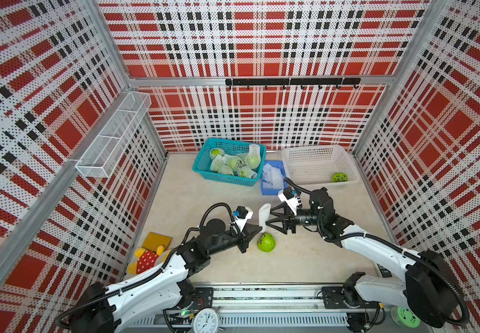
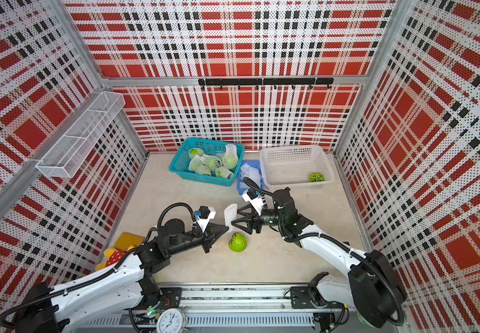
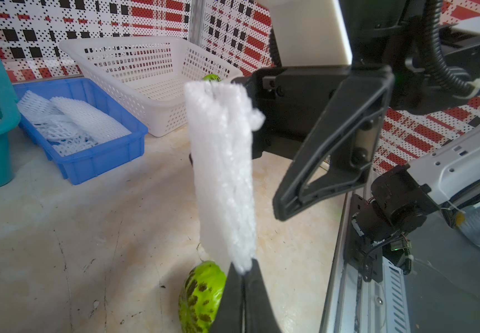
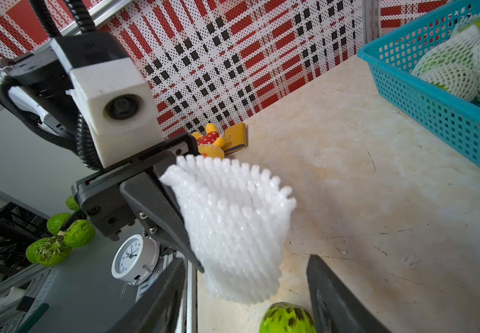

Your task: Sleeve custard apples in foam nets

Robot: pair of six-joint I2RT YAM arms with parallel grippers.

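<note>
A white foam net (image 3: 221,166) stands upright, pinched at its lower end by my left gripper, which is shut on it. Its scalloped open top shows in the right wrist view, where the net (image 4: 240,227) appears between the spread fingers. My right gripper (image 1: 270,218) is open just to the right of the net, holding nothing. Below both grippers a bare green custard apple (image 1: 266,242) rests on the table; the left wrist view shows only part of this custard apple (image 3: 202,297).
At the back stand a teal basket (image 1: 202,167) of netted fruit, a blue tray (image 1: 270,192) of foam nets and a white basket (image 1: 301,180) with one custard apple (image 1: 339,177). A plush toy (image 1: 146,261) lies at left. The table's left-centre is clear.
</note>
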